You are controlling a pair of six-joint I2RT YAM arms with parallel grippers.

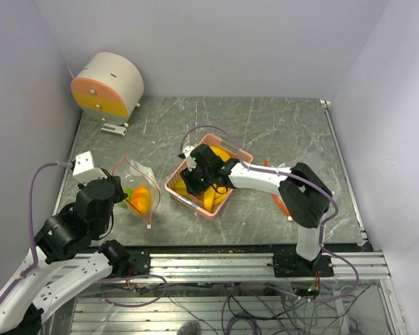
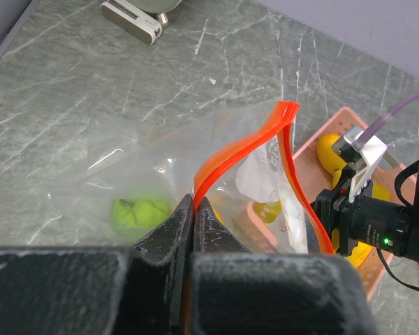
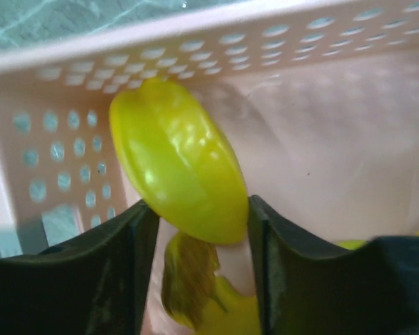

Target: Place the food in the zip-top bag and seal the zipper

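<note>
My left gripper is shut on the orange-edged mouth of the clear zip bag, holding it standing open. Inside the bag lie a green food piece and an orange one. My right gripper reaches down into the pink basket. In the right wrist view its fingers stand part open, one finger on either side of the lower end of a yellow-green food piece. Whether both fingers touch it, I cannot tell. That piece lies in a basket corner, with yellow food below it. Bananas are also in the basket.
A rounded cream box with an orange and yellow front stands at the back left. An orange strip lies right of the basket, under the right arm. The grey table is clear at the back middle.
</note>
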